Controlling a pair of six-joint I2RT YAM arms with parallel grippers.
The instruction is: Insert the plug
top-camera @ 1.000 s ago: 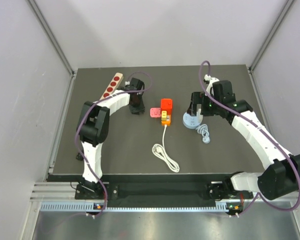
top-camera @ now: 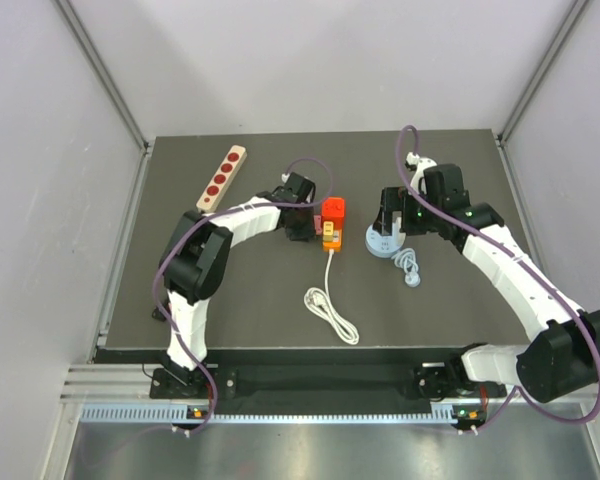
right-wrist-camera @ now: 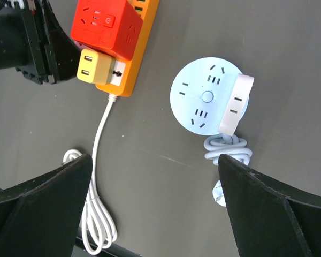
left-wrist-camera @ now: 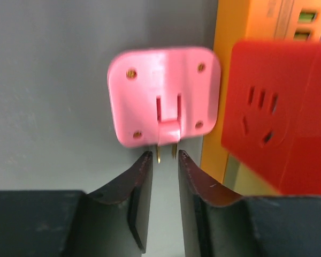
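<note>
In the left wrist view, a pink plug piece (left-wrist-camera: 139,96) with two thin prongs lies on the table, with the fingertips of my left gripper at its prongs, part open. To its right are the orange power strip (left-wrist-camera: 216,128) and red cube adapter (left-wrist-camera: 267,118). In the right wrist view a yellow adapter (right-wrist-camera: 94,67) sits on the strip beside the red cube. My right gripper hangs open above the white round socket unit (right-wrist-camera: 192,91) and its coiled cable.
A wooden block with red dots (top-camera: 221,178) lies at the back left. A white coiled cord (top-camera: 330,315) runs toward the front edge. The table's front middle left and back middle are clear.
My left gripper has moved right from the open table left of the pink piece to right over it. The right arm stays still.
</note>
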